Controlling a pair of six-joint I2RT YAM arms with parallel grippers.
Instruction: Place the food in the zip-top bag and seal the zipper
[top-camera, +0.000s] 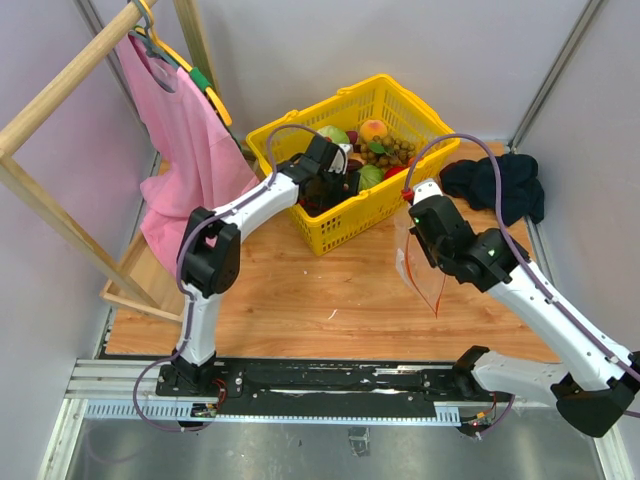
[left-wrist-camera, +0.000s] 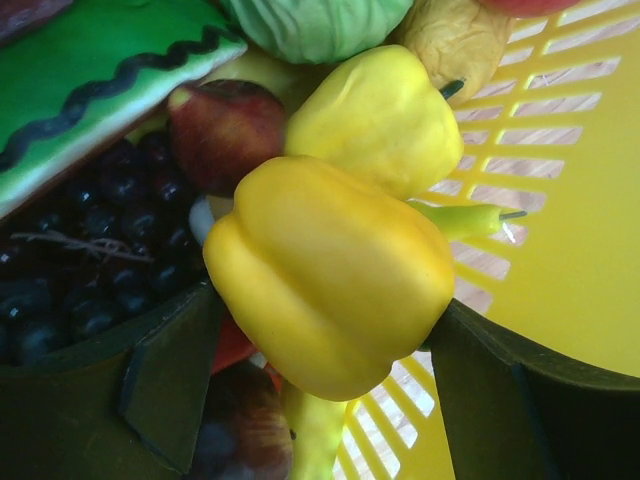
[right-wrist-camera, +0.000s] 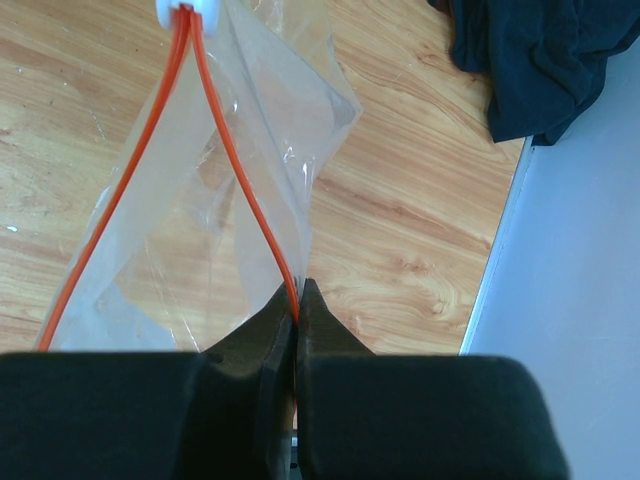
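A yellow bell pepper (left-wrist-camera: 330, 275) lies on top of other food in the yellow basket, between the spread fingers of my left gripper. The fingers stand close to its two sides; whether they press on it does not show. In the top view the left gripper (top-camera: 338, 185) reaches down into the basket and partly hides the food. My right gripper is shut on the orange-edged rim of the clear zip top bag (right-wrist-camera: 215, 240). The bag hangs with its mouth parted, the white slider (right-wrist-camera: 190, 12) at the far end.
The yellow basket (top-camera: 365, 210) holds several foods, among them a peach (top-camera: 373, 130), grapes (top-camera: 395, 152) and a watermelon slice (left-wrist-camera: 100, 70). A dark cloth (top-camera: 500, 188) lies at right. A pink garment (top-camera: 185, 140) hangs at left. The front middle of the wooden table (top-camera: 300, 315) is clear.
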